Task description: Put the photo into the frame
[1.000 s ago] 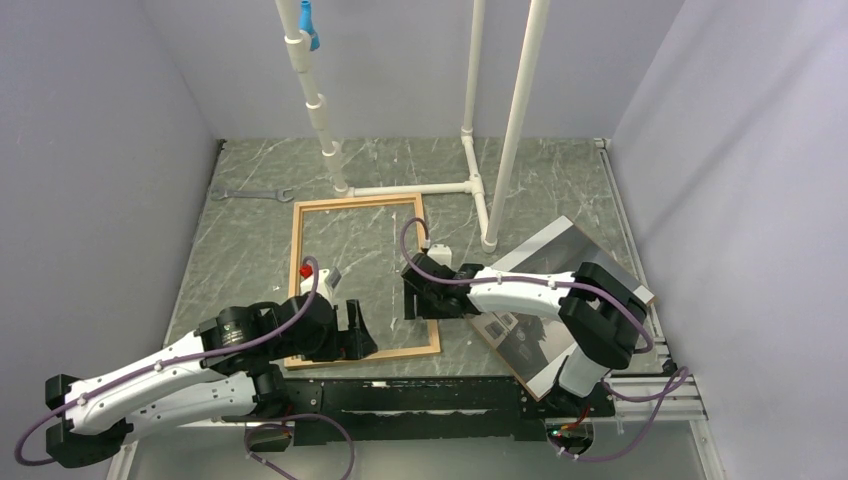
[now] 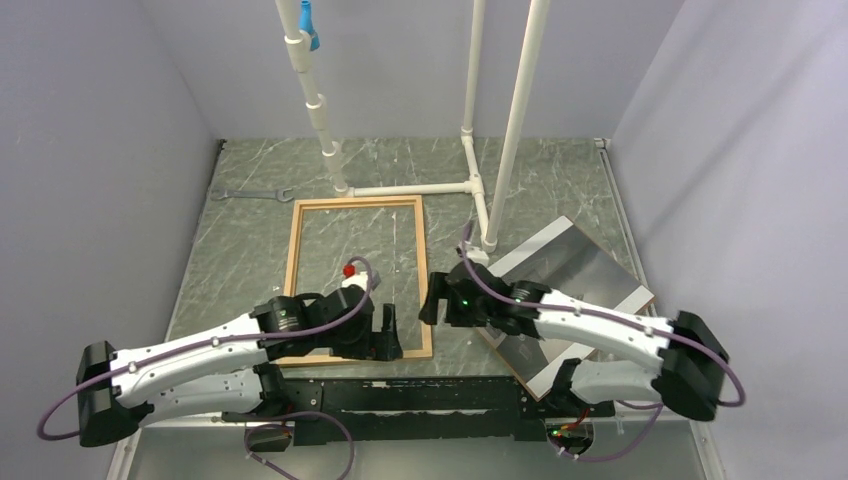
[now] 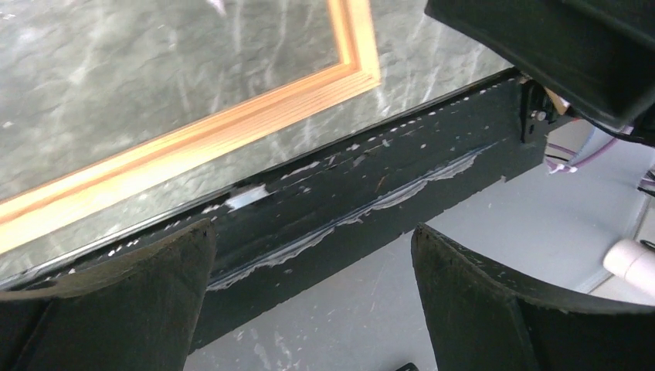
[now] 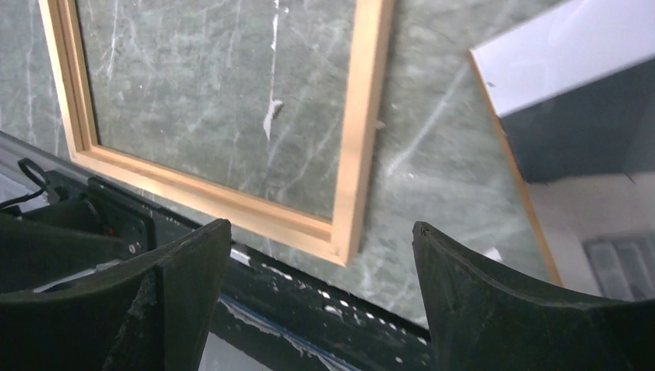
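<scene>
An empty wooden frame (image 2: 359, 202) lies on the table, the grey tabletop showing through it. To its right the photo (image 2: 575, 262) lies at an angle, a grey picture with pale borders; the right arm covers part of it. Over the frame's lower right part, my left gripper (image 2: 381, 324) hangs open and empty. My right gripper (image 2: 433, 298) is at the frame's right side, its fingers apart. In the right wrist view, the frame's near right corner (image 4: 340, 246) shows between these fingers, which do not grip it. The photo's edge (image 4: 513, 158) is farther right there.
White pipes (image 2: 412, 190) stand behind the frame and between it and the photo's far side. A wrench (image 2: 250, 194) lies at the back left. A black beam (image 2: 430, 395) runs along the table's front edge. Bare tabletop shows at left.
The frame has shifted slightly left. My right gripper has drawn back from its right side to the right and opened, the arm swinging forward. My left gripper has moved right.
</scene>
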